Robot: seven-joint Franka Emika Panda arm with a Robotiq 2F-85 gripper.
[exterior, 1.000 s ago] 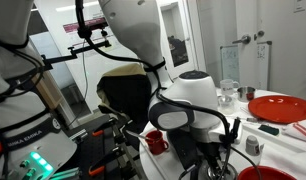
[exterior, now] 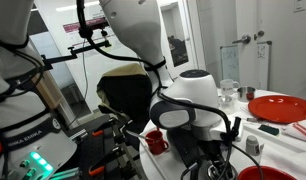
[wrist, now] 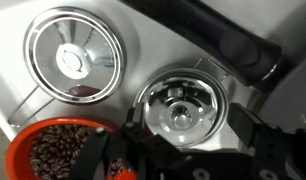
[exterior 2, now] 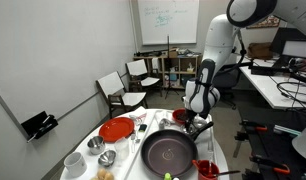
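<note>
In the wrist view, a round shiny metal vessel (wrist: 181, 108) with a small knob-like centre lies just ahead of my gripper. The dark fingers stand apart at the lower edge of that view, one toward each side of the vessel. I cannot tell whether they touch it. In exterior view 1 the gripper (exterior: 211, 158) points down low over the table, its tips partly hidden by the arm and cables. A second round metal piece (wrist: 73, 55), flat and with a wire handle, lies to the upper left.
A red bowl (wrist: 68, 148) of dark beans sits close at the lower left of the wrist view. The black pan's handle (wrist: 208, 32) crosses nearby; the pan (exterior 2: 167, 153) fills the table's front. A red mug (exterior: 156, 142) and red plate (exterior: 279, 108) stand farther off.
The arm stays almost in place over the same spot. Only a slight shift shows around the gripper's fingers; the objects on the table look unmoved.
</note>
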